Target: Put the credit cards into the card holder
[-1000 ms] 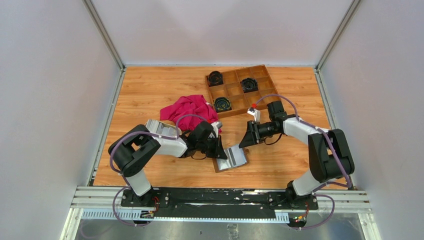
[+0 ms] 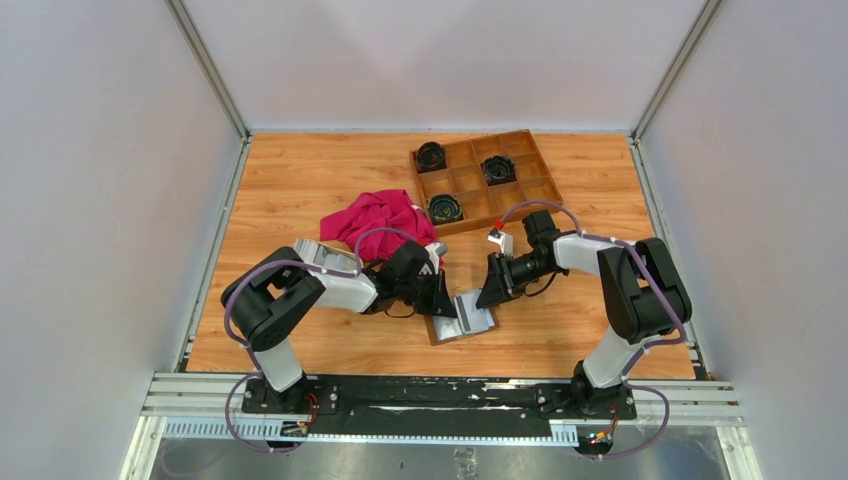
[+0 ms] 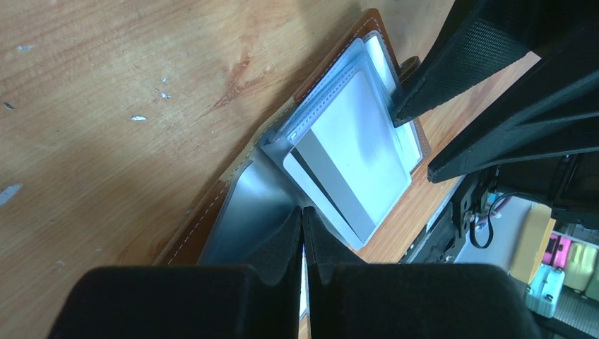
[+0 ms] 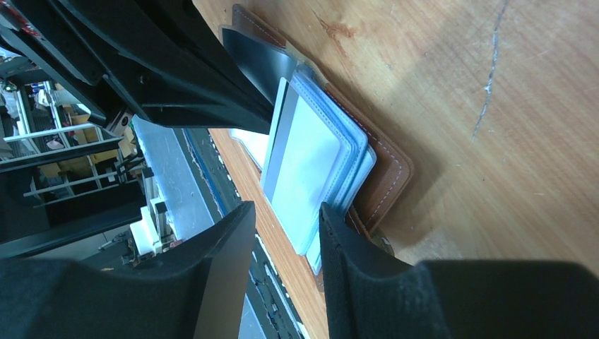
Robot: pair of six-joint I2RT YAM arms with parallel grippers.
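Note:
The open brown leather card holder [image 4: 385, 166] lies on the table with clear sleeves and white-grey cards [image 3: 346, 148] on it. My left gripper is shut at the holder's left part, its tips against the dark sleeve [image 4: 251, 56]; I see nothing clearly held between them. My right gripper is part open at the right end of the holder, its fingertips beside the stacked card and sleeve edges, with no grip visible.
A pink cloth [image 2: 375, 215] lies behind the left arm, partly beside a tray of cards [image 2: 315, 252]. A wooden compartment box [image 2: 470, 180] with black items stands at the back. The front table is fairly clear.
My right arm has moved slightly left and toward the front, closer over the holder's right end. The left arm has barely moved.

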